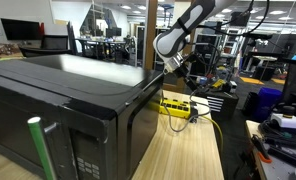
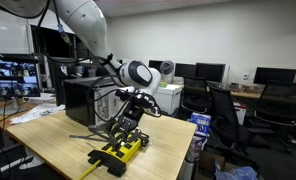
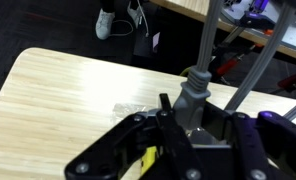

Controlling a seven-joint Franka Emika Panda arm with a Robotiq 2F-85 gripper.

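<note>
In the wrist view, a grey object (image 3: pixel 194 94) stands at the black fingers of my gripper, with several grey rod- or cable-like strands running from it to the upper right. The fingers are shut on it. What it is I cannot tell for certain. In exterior view 2, the dark gripper (image 2: pixel 138 100) hangs above a yellow and black device (image 2: pixel 118 155) on the table. Exterior view 1 shows that yellow device (image 1: pixel 176 107) below the arm, near a dark looping cable. The fingertips are too small to make out in the exterior views.
A large black box-shaped appliance (image 1: pixel 93 110) stands close by on the wooden table (image 2: pixel 58 145). Grey pieces (image 2: pixel 88 136) lie near the yellow device. Office chairs (image 2: pixel 278 104) are beyond the table. Bare tabletop (image 3: pixel 53 110) shows on the left of the wrist view.
</note>
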